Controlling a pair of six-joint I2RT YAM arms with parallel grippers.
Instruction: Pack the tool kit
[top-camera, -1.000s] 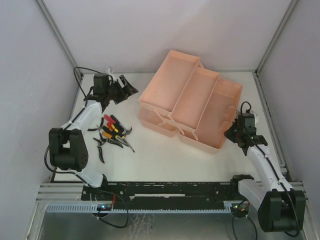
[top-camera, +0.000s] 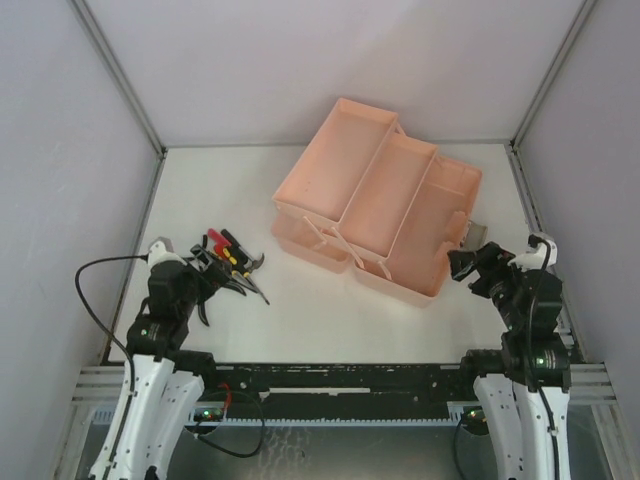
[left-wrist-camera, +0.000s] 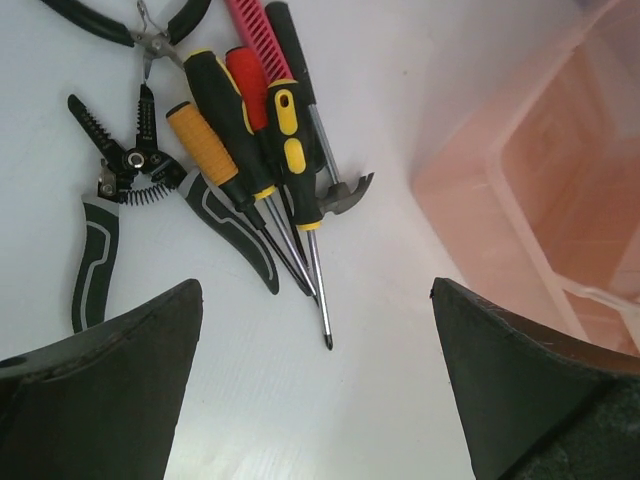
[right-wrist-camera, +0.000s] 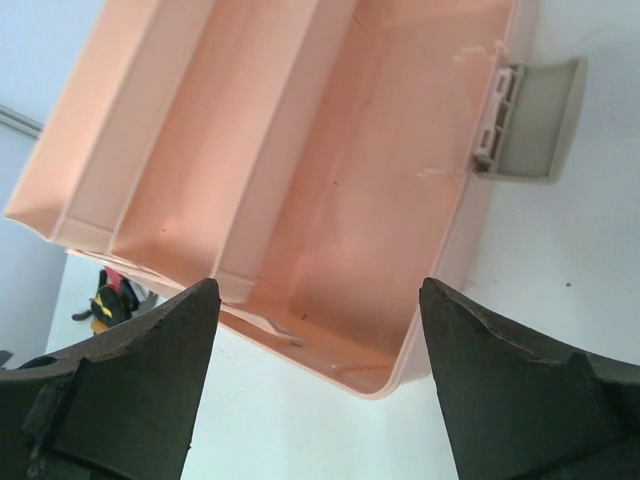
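Note:
The pink tool box (top-camera: 432, 225) stands unfolded at the back right, its tiered trays and bottom compartment empty. Its grey latch (right-wrist-camera: 540, 120) hangs on the right side. Left of the box lie the tools: a yellow-and-black screwdriver (left-wrist-camera: 293, 150), an orange-handled screwdriver (left-wrist-camera: 203, 143), a hammer (left-wrist-camera: 343, 194), wire strippers (left-wrist-camera: 142, 165) and pliers (left-wrist-camera: 152, 40). Over their left end hovers my left gripper, open and empty. My right gripper, its fingers parted around nothing, is just off the box's right front corner.
White table surface (top-camera: 300, 320) lies clear in front of the box and tools. Walls close in the left, back and right sides. The box's near tray edge (left-wrist-camera: 500, 200) rises close to the tools on their right.
My left gripper has come back from beside the box's far left side to above the tools. The right gripper has pulled slightly away from the box, its arm drawn back. The box has barely shifted.

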